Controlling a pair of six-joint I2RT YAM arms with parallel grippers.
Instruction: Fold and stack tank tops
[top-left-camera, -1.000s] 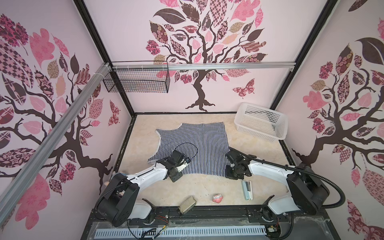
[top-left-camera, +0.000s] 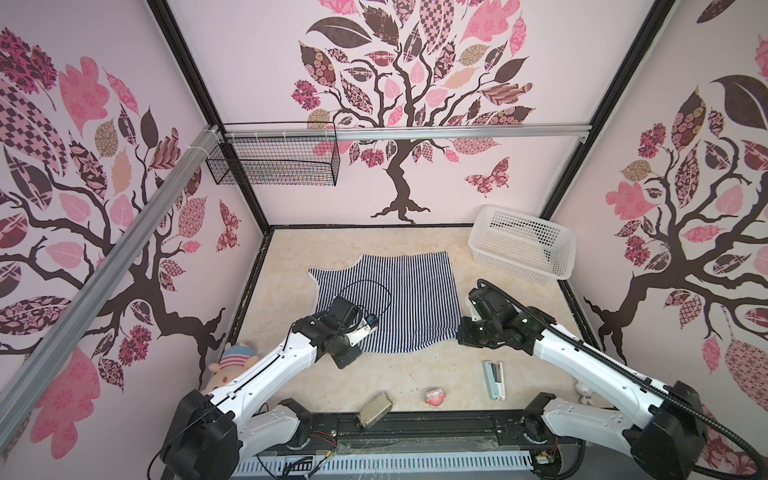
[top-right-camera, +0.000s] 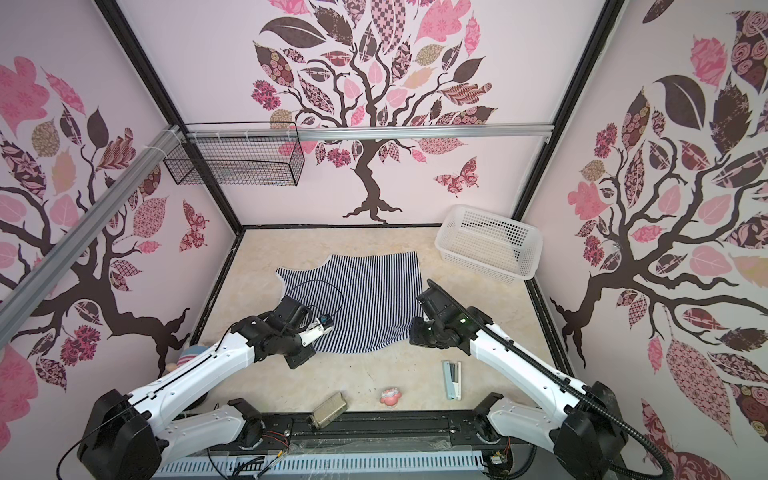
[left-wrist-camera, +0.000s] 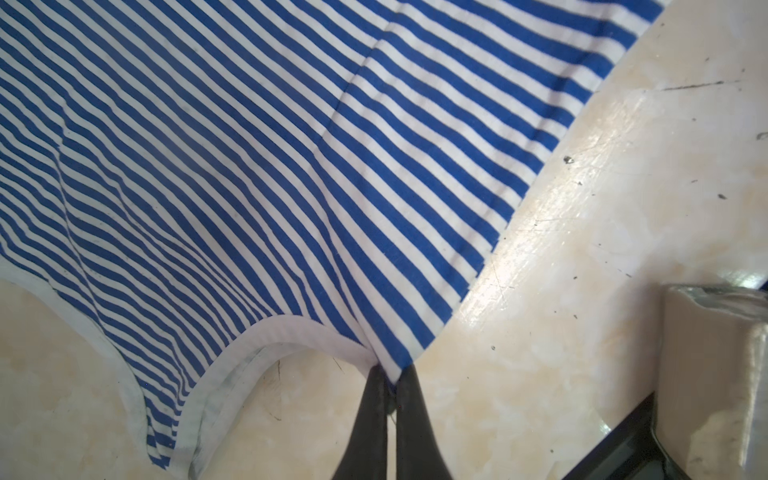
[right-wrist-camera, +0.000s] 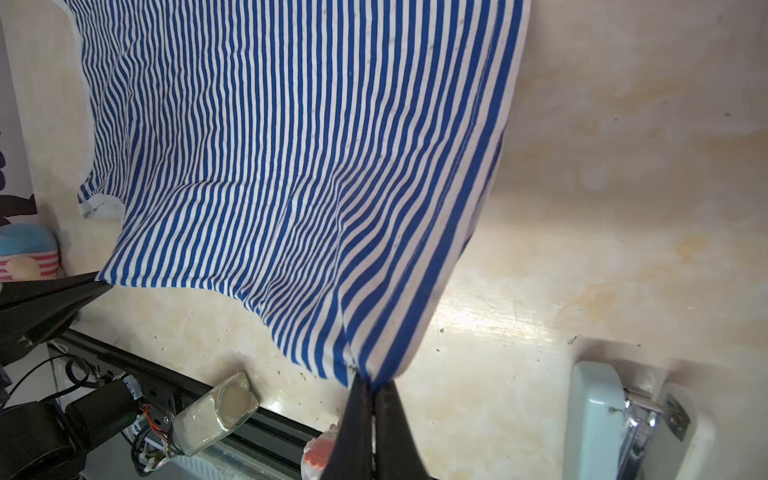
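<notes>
A blue-and-white striped tank top (top-left-camera: 400, 296) is spread over the middle of the table, its neck and armhole side toward the left. In the left wrist view, my left gripper is shut on the near edge of the cloth beside a white-trimmed armhole (left-wrist-camera: 264, 332). At the near right corner, in the right wrist view, my right gripper is shut on the hem corner. Between the two grippers the near edge of the tank top (right-wrist-camera: 320, 264) is raised and sags in loose wrinkles. The fabric hides part of both fingertips.
An empty white basket (top-left-camera: 524, 244) stands at the back right. A stapler-like item (top-left-camera: 494, 380), a small pink-and-white object (top-left-camera: 434, 397) and a beige block (top-left-camera: 373, 409) lie along the front. A striped-hat toy (top-left-camera: 236, 364) sits at left. Bare table shows around the cloth.
Both grippers have risen, lifting the tank top's near edge, which now sags between them. The far edge has slid slightly toward the front, and the left-hand side has drawn in.
</notes>
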